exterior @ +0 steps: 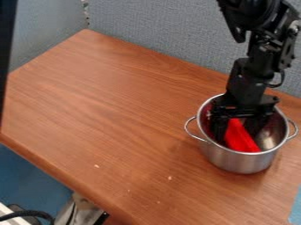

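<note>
A steel pot (pixel 235 160) with two wire handles stands on the right part of the wooden table. In it rests a red object (pixel 240 136), its far end hidden by my gripper (pixel 235 123). The black gripper is lowered into the pot from above; its fingertips are dark and hard to make out against the red object, though the detail of a grasp does not show.
The wooden table (pixel 106 97) is clear on the left and middle. A grey padded wall (pixel 153 26) runs along the back. Cables lie below the table's front left edge.
</note>
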